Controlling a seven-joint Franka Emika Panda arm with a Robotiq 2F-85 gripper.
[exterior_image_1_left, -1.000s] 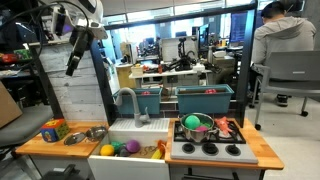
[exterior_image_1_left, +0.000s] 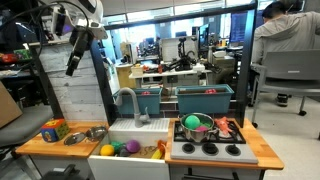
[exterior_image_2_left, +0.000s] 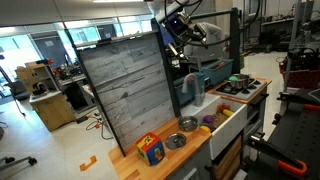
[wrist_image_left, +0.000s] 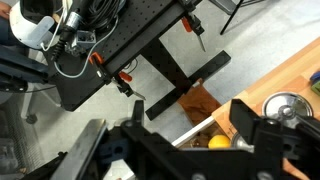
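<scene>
High at the left of exterior view 1, my gripper (exterior_image_1_left: 86, 52) hangs in the air, well above the toy kitchen. In the wrist view the gripper is open, its dark fingers spread wide with nothing between them. Below stands a white sink (exterior_image_1_left: 115, 170) holding several colourful toy foods, among them a purple one (exterior_image_1_left: 133, 146). On the stove to its right is a metal pot (exterior_image_1_left: 205, 126) with a green round thing (exterior_image_1_left: 192, 122) in it. Metal bowls (exterior_image_1_left: 96, 134) and a colourful box (exterior_image_2_left: 150, 149) rest on the left counter.
A grey faucet (exterior_image_1_left: 134, 100) rises behind the sink. Behind the stove is a teal bin (exterior_image_1_left: 204, 103). Dark upright posts (exterior_image_1_left: 244, 75) frame the counter, and a wood-grey panel (exterior_image_1_left: 75, 92) stands at left. A person (exterior_image_1_left: 290, 30) is by a chair (exterior_image_1_left: 290, 72) at right.
The arm, gripper and kitchen things have not visibly moved. At the far right the person has shifted a little.
</scene>
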